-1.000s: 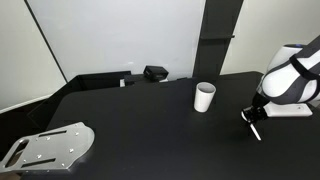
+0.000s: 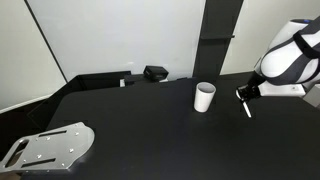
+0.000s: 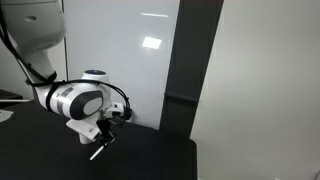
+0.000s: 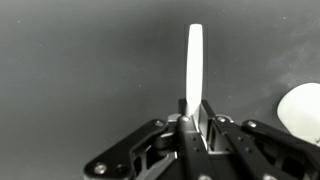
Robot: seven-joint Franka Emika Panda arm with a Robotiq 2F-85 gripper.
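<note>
A slim white stick-like object juts out from between the fingers of my gripper, which is shut on it. What the object is, I cannot tell. In exterior view 1 the gripper is at the right side of the black table, with the white stick pointing downward and slightly tilted. To its left stands a white cup, upright and apart from the gripper. Part of a round white thing, likely that cup, shows at the right edge of the wrist view. In exterior view 2 the stick slants below the gripper.
A silver metal plate with slots lies at the table's left front. A small black box sits at the back edge, near a white board. The middle of the black table is clear.
My gripper has risen and shifted left toward the cup, carrying the white stick. The cup and the metal plate have stayed in place.
</note>
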